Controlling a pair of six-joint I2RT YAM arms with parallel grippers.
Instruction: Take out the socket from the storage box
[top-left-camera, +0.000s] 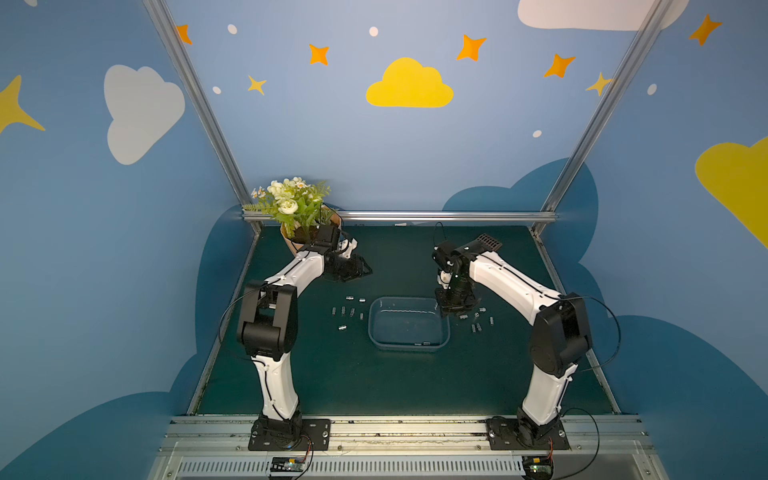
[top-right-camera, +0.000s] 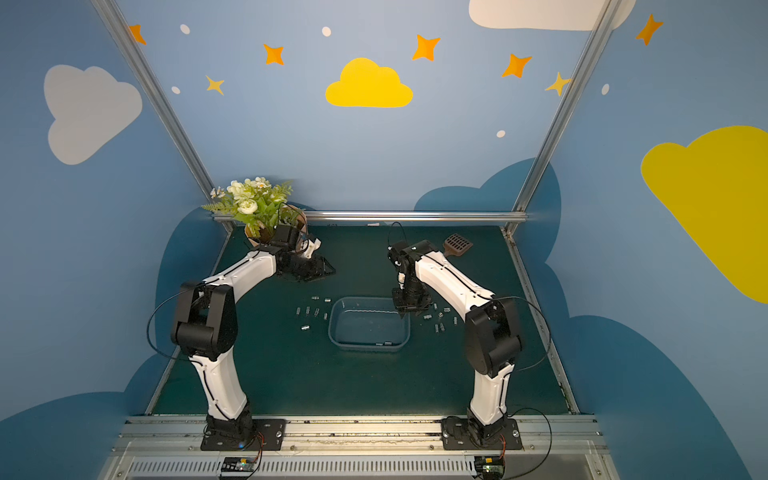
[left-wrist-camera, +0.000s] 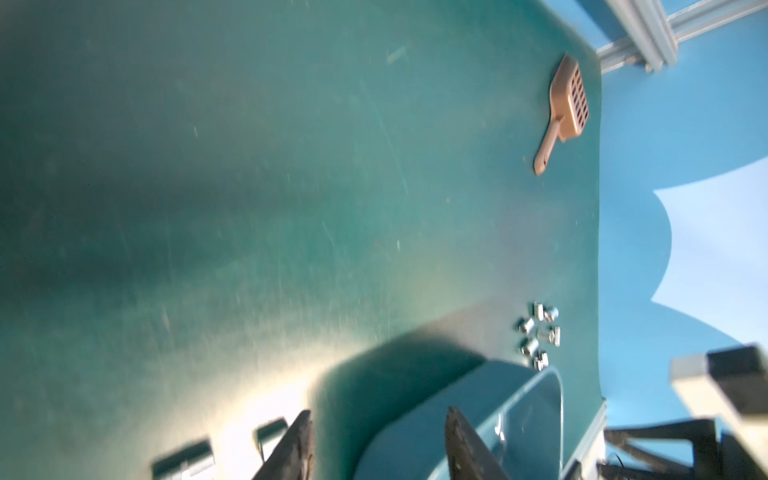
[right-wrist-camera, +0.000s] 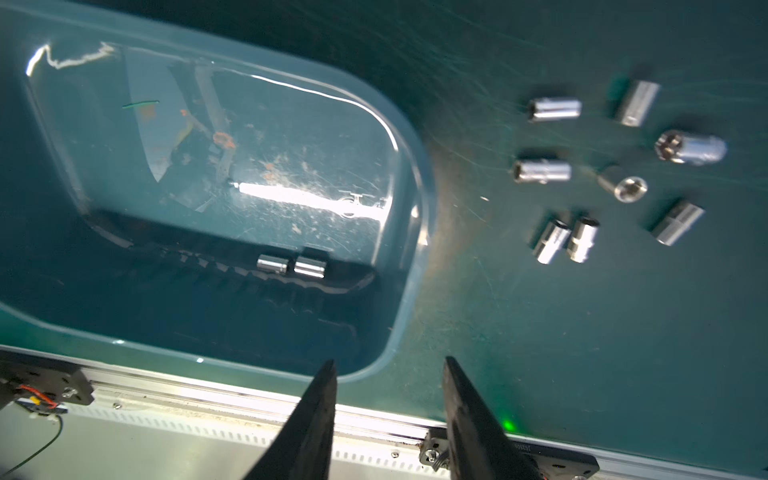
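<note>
A clear bluish storage box (top-left-camera: 408, 347) sits mid-table. In the right wrist view two short silver sockets (right-wrist-camera: 309, 267) lie inside it along the near side, and several loose sockets (right-wrist-camera: 547, 171) lie on the table to its right. My right gripper hangs open above the box's right end, nothing between its fingers. My left gripper is open and empty, above the table behind and left of the box. Another group of sockets (top-left-camera: 352, 311) lies left of the box.
A slotted brown scoop (top-right-camera: 457, 244) lies at the back right. A potted flower plant (top-left-camera: 288, 206) stands at the back left, behind my left arm. The table (top-left-camera: 400, 384) in front of the box is clear, and so is its back middle.
</note>
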